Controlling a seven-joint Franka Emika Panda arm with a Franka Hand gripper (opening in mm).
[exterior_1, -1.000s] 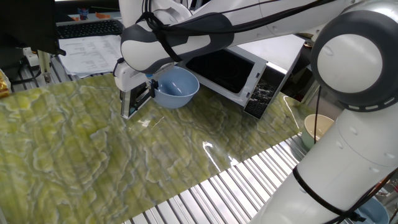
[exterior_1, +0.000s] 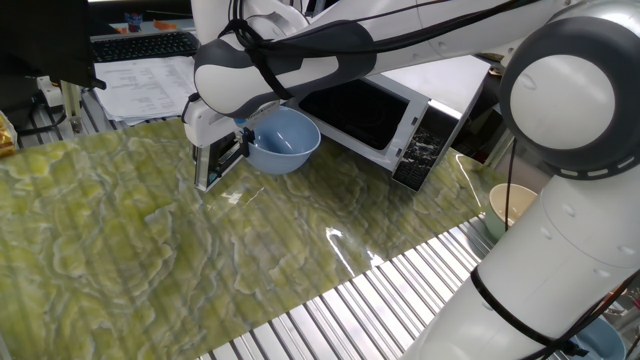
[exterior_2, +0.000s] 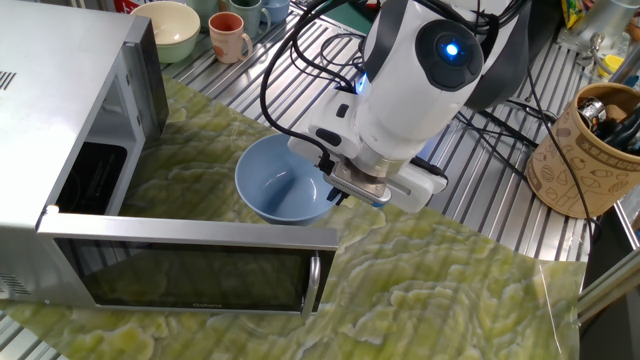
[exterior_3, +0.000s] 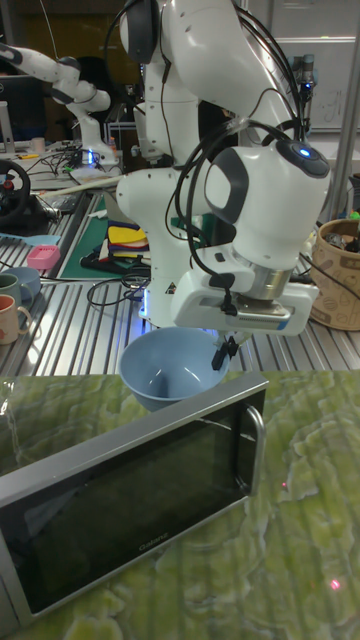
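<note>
A light blue bowl (exterior_1: 283, 140) stands on the green marbled mat, close to the open microwave (exterior_2: 60, 110). The microwave door (exterior_2: 190, 275) is swung wide open, and in the third exterior view it stands in front of the bowl's lower part. My gripper (exterior_3: 225, 352) points down at the bowl's right rim in that view, its dark fingertips close together there. In the second exterior view the gripper's body (exterior_2: 370, 185) covers most of its fingers. Whether the rim lies between them or beside them cannot be made out.
A cream bowl (exterior_2: 168, 30) and a pink mug (exterior_2: 229, 38) stand behind the microwave. A patterned utensil holder (exterior_2: 570, 160) is at the right in that view. The mat (exterior_1: 120, 250) is mostly bare in the first exterior view.
</note>
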